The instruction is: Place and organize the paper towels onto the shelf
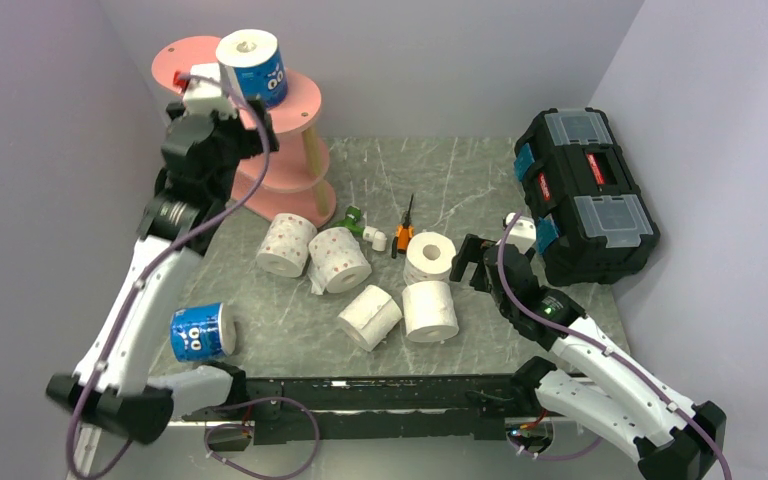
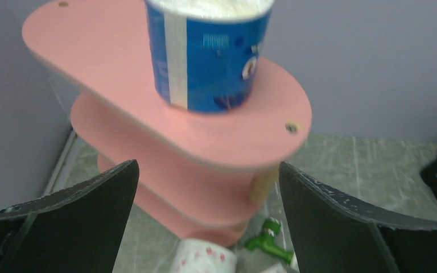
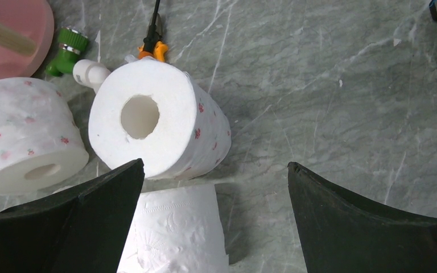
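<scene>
On the top tier of the pink shelf [image 1: 185,58] a blue-wrapped paper roll [image 1: 254,72] stands upright. My left gripper is open, apart from that roll and in front of the shelf's edge. Another blue roll [image 1: 197,332] lies on its side at the table's left. Two patterned rolls [image 1: 286,246] lie near the shelf base. An upright roll [image 3: 148,116] and two white rolls [image 1: 430,311] sit mid-table. My right gripper is open above the table beside these rolls, with nothing gripped.
Behind the rolls lie a green and white pipe fitting [image 1: 373,238] and an orange-handled tool [image 1: 403,237]. Black toolboxes [image 1: 588,190] occupy the right side. Bare table shows between the tool and the toolboxes.
</scene>
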